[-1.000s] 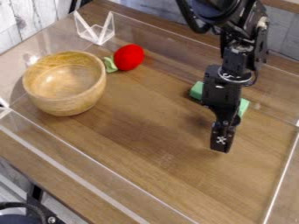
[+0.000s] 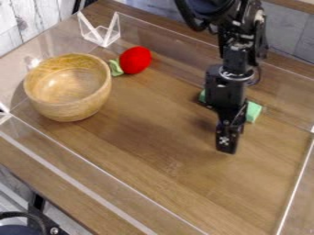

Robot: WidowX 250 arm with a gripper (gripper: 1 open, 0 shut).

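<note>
My gripper (image 2: 227,138) points down over the right part of the wooden table (image 2: 172,184), its dark fingertips low near the tabletop. Partly hidden behind it lies a green object (image 2: 252,112). Whether the fingers are open or shut is unclear.
A wooden bowl (image 2: 68,84) stands at the left. A red round object (image 2: 135,60) with a small green piece beside it sits at the back, near a clear plastic stand (image 2: 98,29). The front of the table is clear.
My gripper has shifted slightly to the left and up in the view, covering the green object a little differently.
</note>
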